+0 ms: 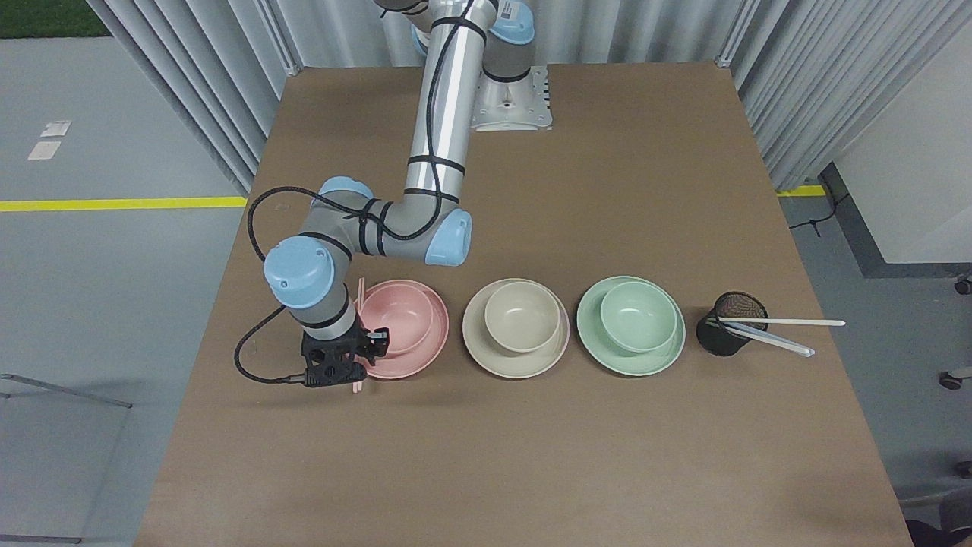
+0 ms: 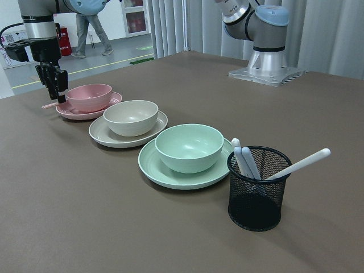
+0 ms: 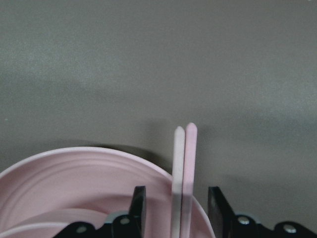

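Observation:
A pair of pink chopsticks lies along the edge of a pink plate, beside a pink bowl. My black gripper is open and low over them, the chopsticks between its two fingers in the wrist view, not visibly clamped. In the front view the arm partly hides the plate and chopsticks.
To the right stand a cream bowl on its plate, a green bowl on its plate, and a black mesh cup holding several chopsticks. The front of the table is clear.

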